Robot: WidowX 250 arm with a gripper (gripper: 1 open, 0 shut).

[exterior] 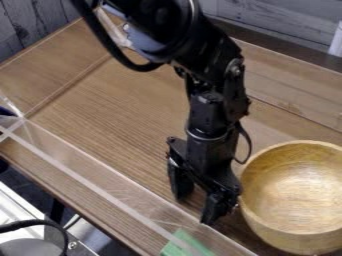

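The black gripper [201, 195] points down at the wooden table [107, 100], close to its front edge and just left of a large light wooden bowl [301, 195]. Its dark fingers sit low at the tabletop. Whether they are open or shut, and whether anything is between them, I cannot tell.
Clear strips of tape or plastic run along the near edge, with a green patch [187, 243] at the bottom. The table's back and left are mostly clear. A white object [338, 35] stands at the back right. Metal items lie below the edge at lower left.
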